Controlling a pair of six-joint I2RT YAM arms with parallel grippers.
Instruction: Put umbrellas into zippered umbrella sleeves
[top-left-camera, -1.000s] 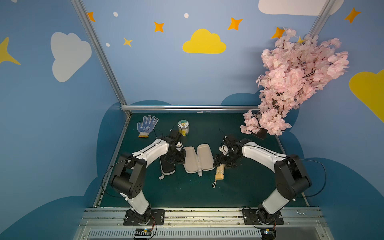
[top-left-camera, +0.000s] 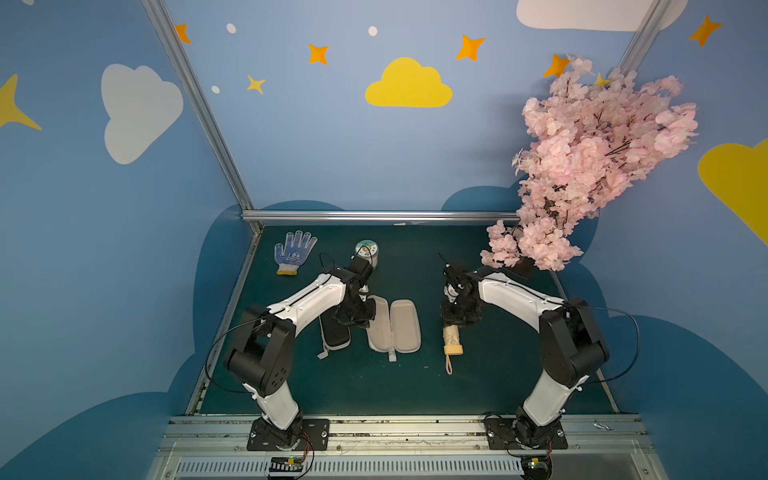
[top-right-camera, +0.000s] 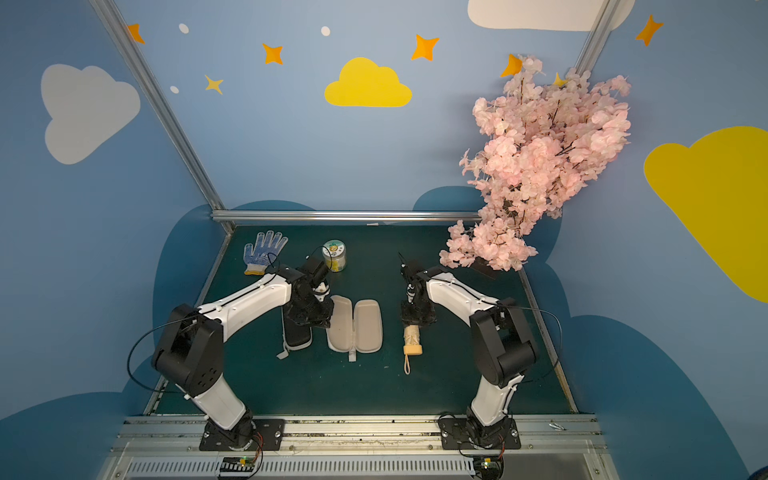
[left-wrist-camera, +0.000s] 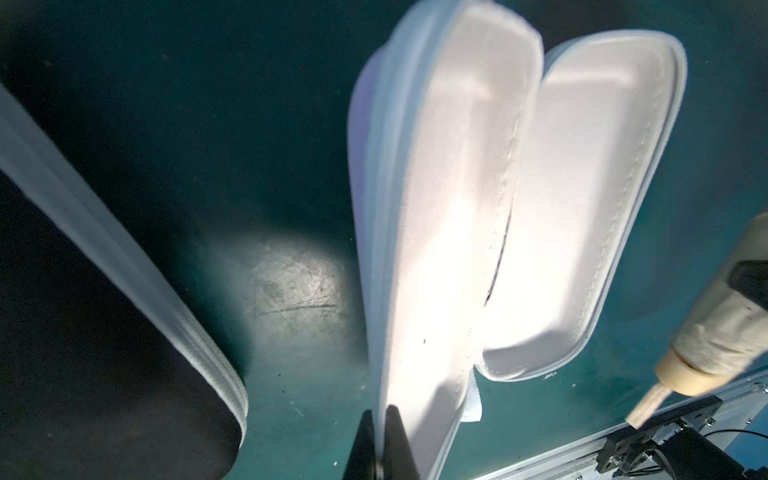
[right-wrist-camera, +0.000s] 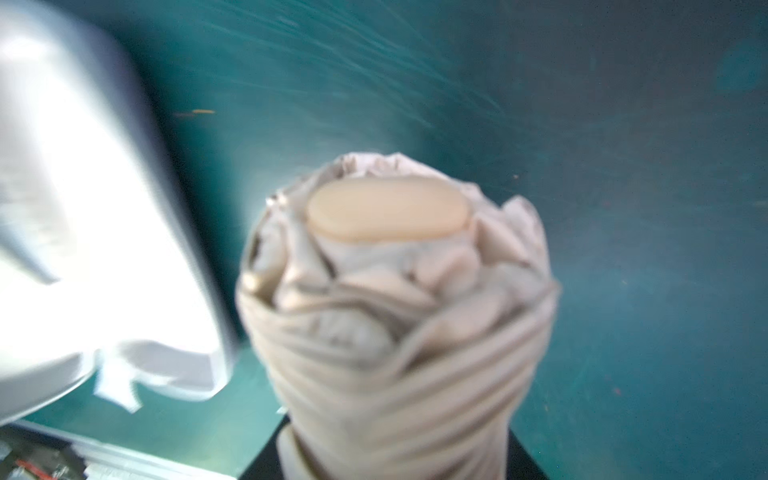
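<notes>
A beige sleeve (top-left-camera: 406, 326) lies unzipped and spread flat mid-table, its pale lining facing up. In the left wrist view, my left gripper is shut on the side wall of the sleeve's left half. To the right of the sleeve, my right gripper (top-left-camera: 453, 320) is shut around the cream umbrella (top-left-camera: 452, 336). Its yellowish handle end and wrist strap point toward the front of the table. The right wrist view looks onto the folded end of this umbrella (right-wrist-camera: 392, 320), which fills the gap between the fingers and hides much of them.
A black case (top-left-camera: 337, 333) with a grey edge lies left of the beige sleeve, partly under the left arm. A glove (top-left-camera: 294, 252) and a can (top-right-camera: 334, 255) sit at the back; pink blossoms (top-left-camera: 576, 160) rise back right. Front centre table is free.
The umbrella has shifted slightly right and turned straighter. The sleeve now lies straighter, farther from the umbrella.
</notes>
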